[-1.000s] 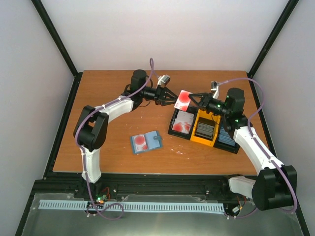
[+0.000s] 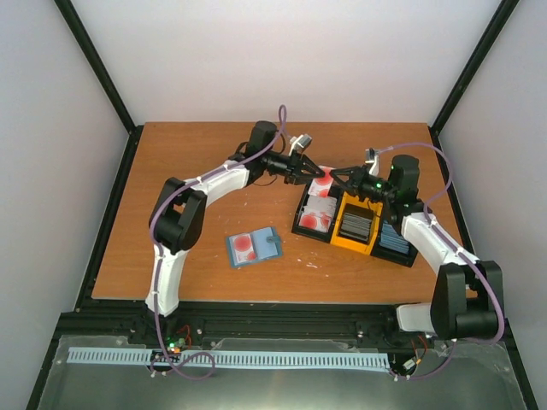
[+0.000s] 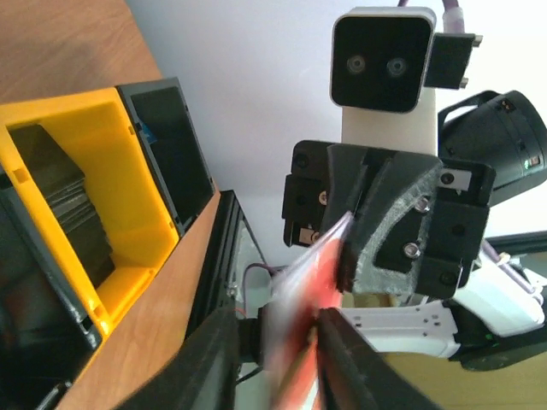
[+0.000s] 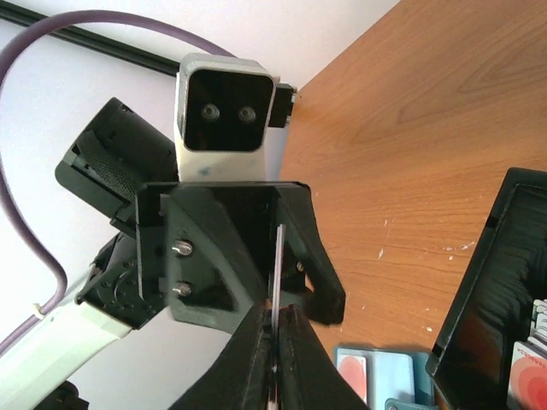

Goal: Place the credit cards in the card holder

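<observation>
A white card with a red print [image 2: 323, 193] hangs between my two grippers above the back end of the tray row. My right gripper is shut on the card, which shows edge-on and upright in the right wrist view. The left gripper stands open around the card's other side, its blurred fingers [image 3: 201, 363] apart with the red card [image 3: 318, 282] between them. The light blue card holder [image 2: 267, 249] lies flat on the table at front left, with a red-printed card [image 2: 244, 246] on its left half.
A black tray [image 2: 297, 220] with white and red cards stands beneath the grippers. Beside it are a yellow tray [image 2: 349, 245] with dark cards and a black tray with blue cards [image 2: 394, 239]. The table around the holder is clear.
My left gripper has moved right and its fingers now reach around the card. The card in my right gripper has shifted slightly and is partly hidden by the left fingers.
</observation>
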